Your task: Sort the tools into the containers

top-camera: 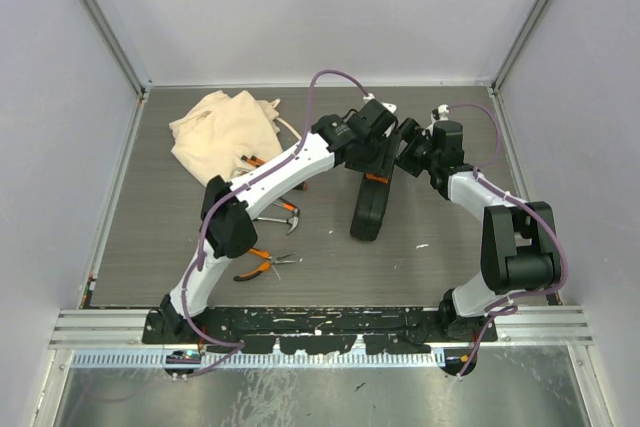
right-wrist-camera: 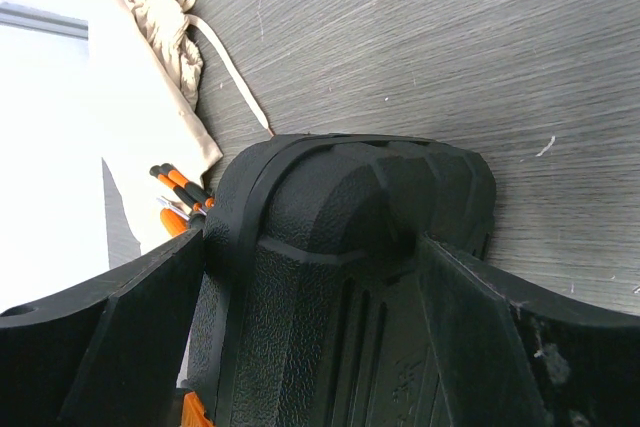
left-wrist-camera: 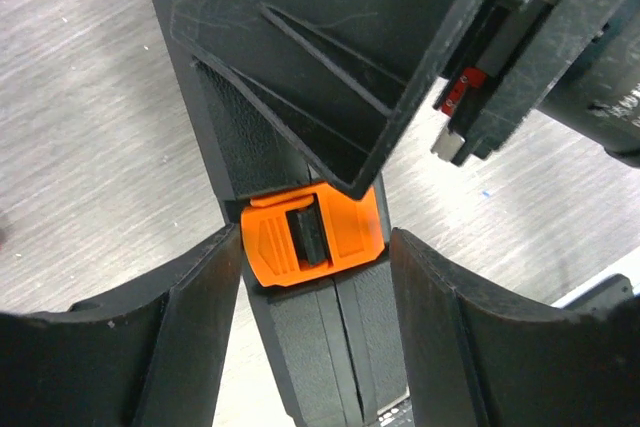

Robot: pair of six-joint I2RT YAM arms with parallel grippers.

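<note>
A black toolbox with an orange latch stands right of centre. My left gripper is over that latch, part open, its fingers either side of it. My right gripper stands open around the toolbox's far end, a finger on each side of the black case. Pliers, a hammer and orange-handled tools lie to the left.
A cream cloth with a strap covers the back left of the table. The front middle is mostly clear; white walls enclose the area.
</note>
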